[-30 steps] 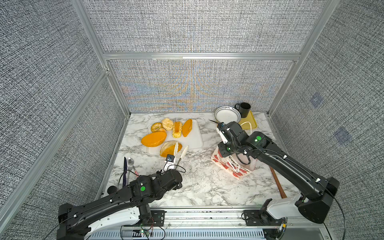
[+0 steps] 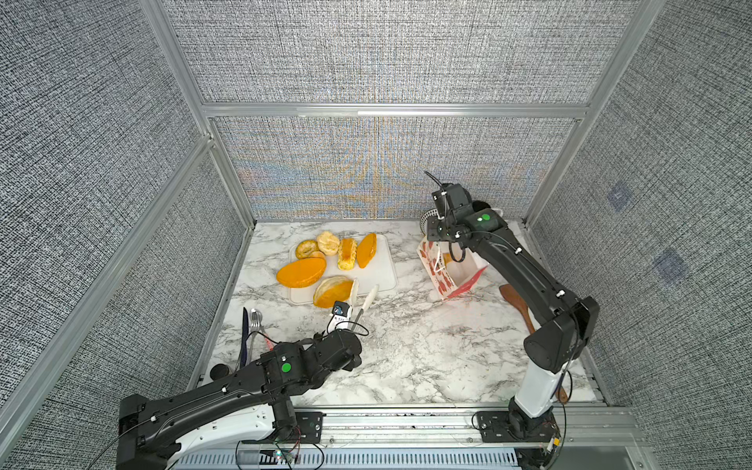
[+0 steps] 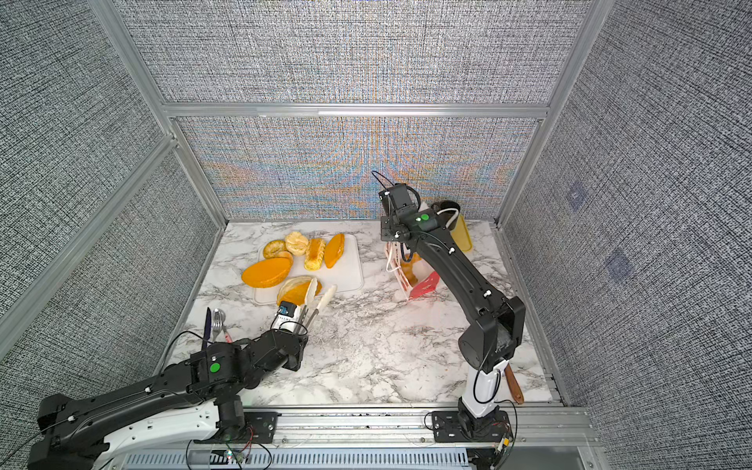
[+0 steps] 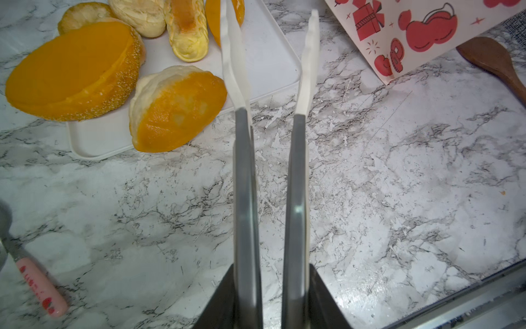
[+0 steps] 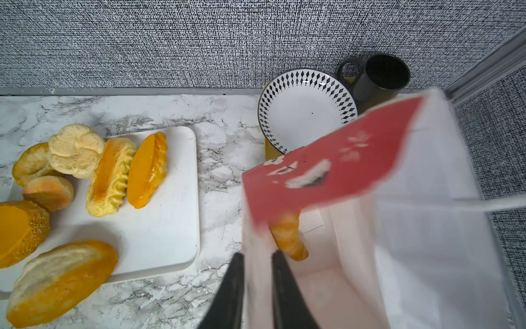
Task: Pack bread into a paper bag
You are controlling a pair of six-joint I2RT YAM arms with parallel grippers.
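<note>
The paper bag [image 5: 438, 235], white inside with a red printed flap, stands tilted at the right of the table. A croissant [image 5: 290, 241] lies inside it. My right gripper is at the bag's left wall, which shows between its blurred, partly spread fingers; how firmly they grip cannot be told. In the top views its arm covers part of the bag. My left gripper holds open white-tipped metal tongs beside the tray's front right corner. On the white tray [image 4: 274, 60] lie a sesame-edged loaf [image 4: 76, 71], an oval bun [image 4: 178, 107] and several smaller breads.
Behind the bag are a patterned plate [image 5: 306, 112] and a black mug [image 5: 383, 76]. A wooden spoon [image 2: 517, 304] lies right of the bag. Knife and fork [image 2: 255, 322] rest at the left. Open marble [image 2: 438, 352] spans the front middle.
My right gripper and the bag have moved back toward the rear, and the bag has turned and tilted. The left arm has shifted only slightly; the breads on the tray have stayed put.
</note>
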